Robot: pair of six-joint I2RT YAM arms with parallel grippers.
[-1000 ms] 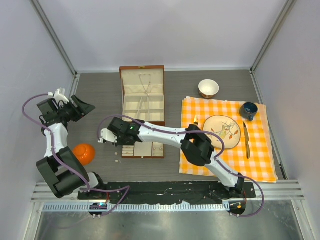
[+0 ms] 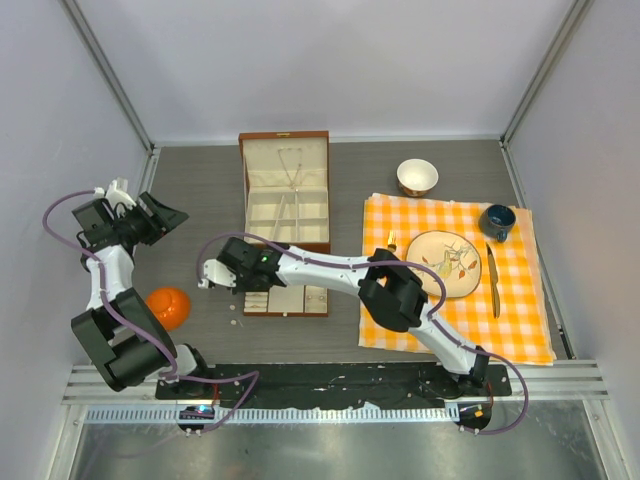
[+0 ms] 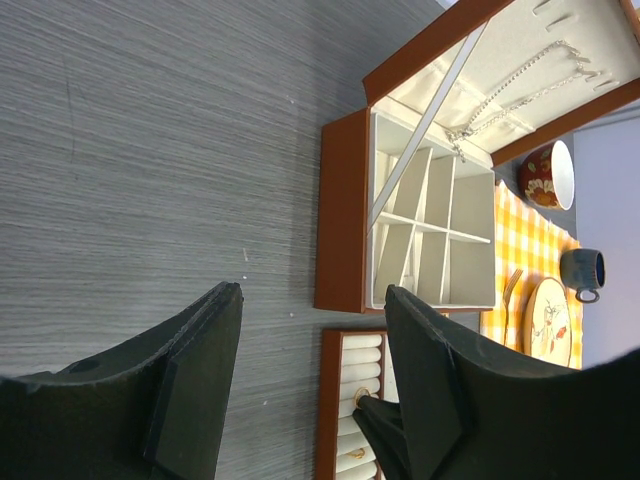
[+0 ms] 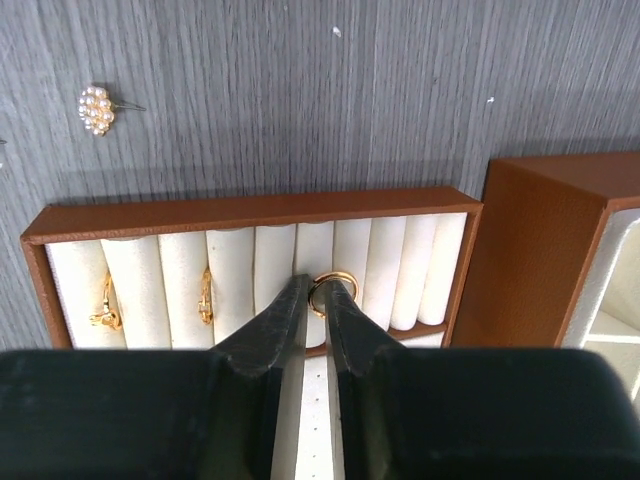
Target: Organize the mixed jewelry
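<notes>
In the right wrist view, my right gripper is down in the ring tray [image 4: 250, 205], its fingertips close together at a gold ring [image 4: 342, 277] among the white rolls; whether they grip it I cannot tell. Two other gold rings [image 4: 106, 315] sit in slots further left, and a pearl earring [image 4: 96, 108] lies on the table beside the tray. The jewelry box [image 2: 285, 150] stands open behind, chains hanging in its lid. My left gripper is held open over the left side of the table, empty.
An orange object [image 2: 168, 305] lies at the left, with small pieces on the table beside the tray. At the right are a checked cloth with plate [image 2: 445, 260] and knife, a mug [image 2: 497, 220] and a bowl [image 2: 417, 174]. The back left of the table is clear.
Both arms look almost the same as in the earlier top views; the right wrist housing has shifted very slightly at most.
</notes>
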